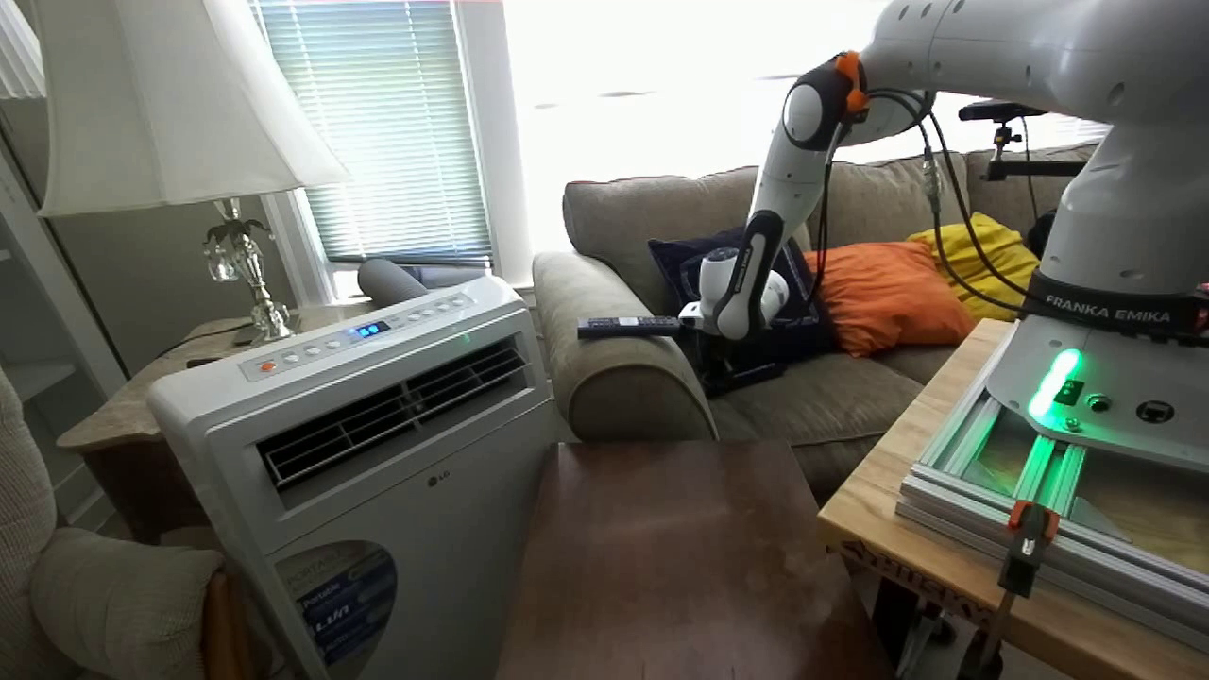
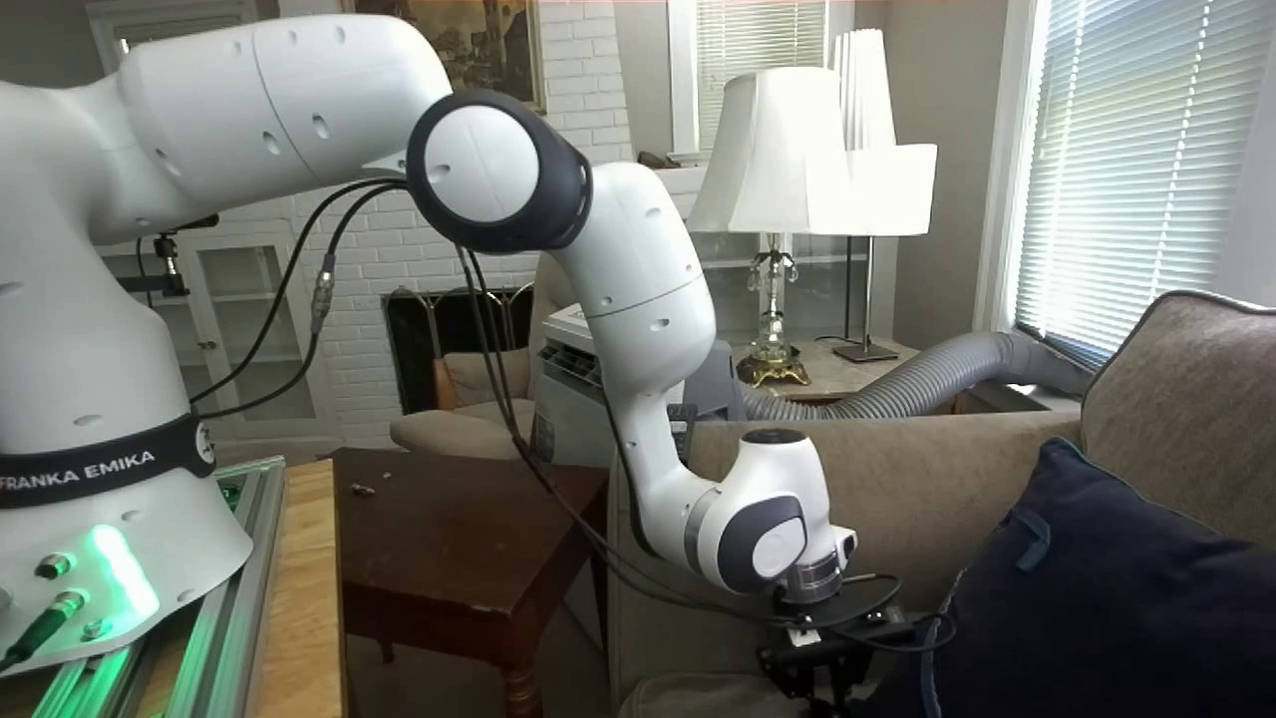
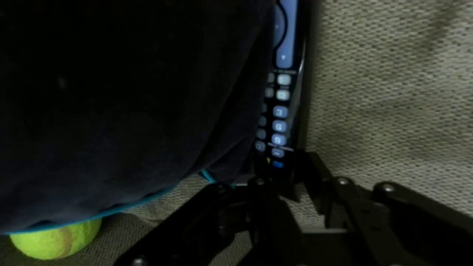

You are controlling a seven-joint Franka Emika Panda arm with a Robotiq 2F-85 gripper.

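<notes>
A dark remote (image 3: 280,115) with pale buttons lies on the couch seat in the wrist view, partly covered by the navy pillow (image 3: 133,102). My gripper is at the remote's near end, its dark fingers (image 3: 310,170) spread to either side of that end. The fingers look part open; whether both fingers touch the remote is too dark to tell. In exterior view 1, my gripper (image 1: 716,374) is low over the seat beside the armrest, its tips hard to make out.
Another remote (image 1: 629,327) rests on the couch armrest (image 1: 623,380), close to my wrist. A tennis ball (image 3: 57,239) sits by the pillow's edge. An orange pillow (image 1: 890,295) and a yellow pillow (image 1: 986,255) lie farther along the couch. The brown table (image 1: 691,555) is bare in front.
</notes>
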